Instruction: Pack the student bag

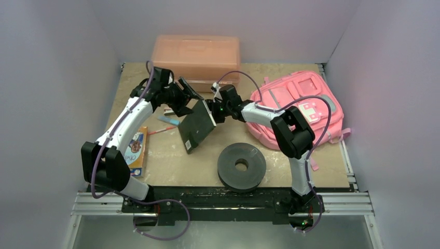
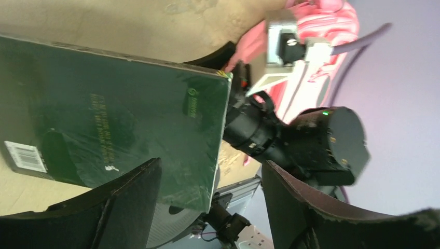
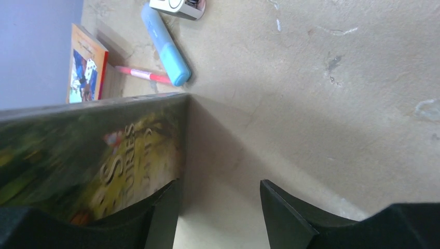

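Note:
A dark green book point(image 1: 196, 127) is tilted on edge between my two arms in the top view. Its back cover with a barcode point(image 2: 26, 156) fills much of the left wrist view, beyond the spread fingers of my left gripper. No part of it shows pinched there. In the right wrist view the front cover point(image 3: 129, 163) stands left of my right gripper, whose fingers are apart over bare table. The pink backpack point(image 1: 301, 106) lies at the right, behind the right arm.
A blue marker point(image 1: 168, 120), a red pen point(image 1: 162, 130) and an orange-edged book point(image 1: 136, 151) lie at the left. A translucent orange box point(image 1: 196, 56) stands at the back. A black disc point(image 1: 242, 166) occupies the front middle.

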